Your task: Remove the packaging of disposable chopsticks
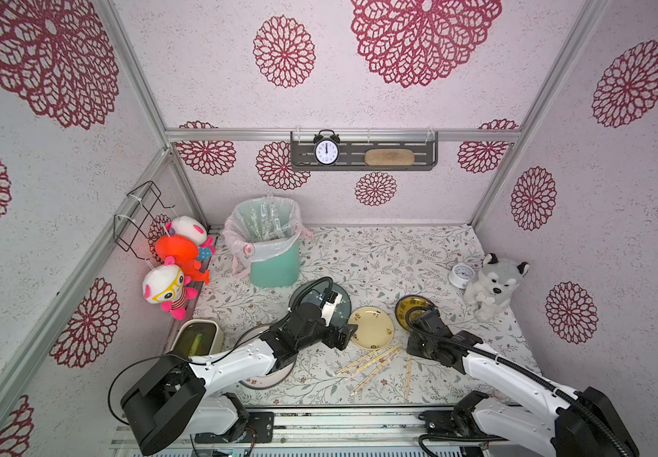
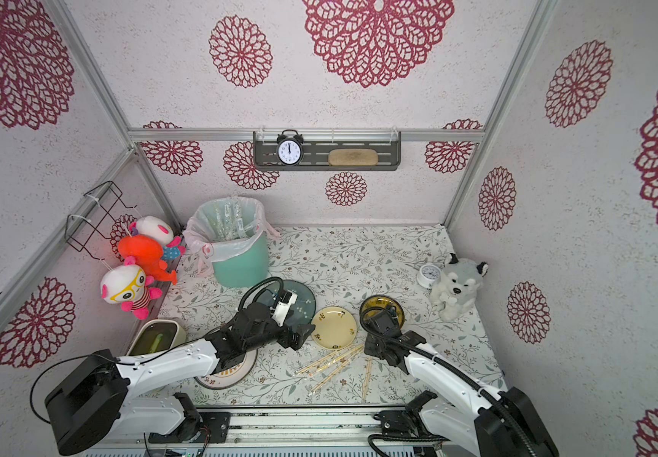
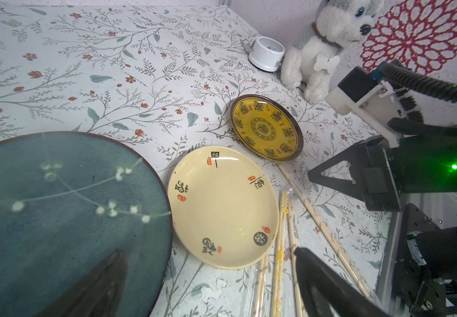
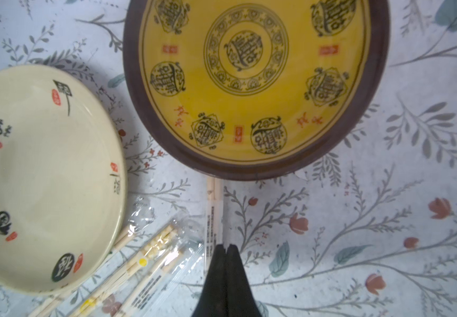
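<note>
A packaged pair of chopsticks point(image 4: 213, 211) lies on the tabletop, its far end at the rim of the yellow plate point(image 4: 241, 163). My right gripper is shut with nothing between its fingers; the packet lies outside them, just to their left in the right wrist view. Several more wrapped chopsticks point(image 3: 279, 253), in clear film, lie side by side near the cream plate point(image 3: 223, 206). My left gripper stands open and empty, its blurred fingers wide apart over the teal plate and the wrapped chopsticks.
A green bin point(image 1: 275, 266) lined with a clear bag holds transparent wrappers point(image 1: 268, 221) at the back left. The teal plate point(image 3: 69, 200) adjoins the cream plate. A husky toy point(image 1: 496, 285) and a white timer point(image 1: 462, 275) stand at the right. The back middle is free.
</note>
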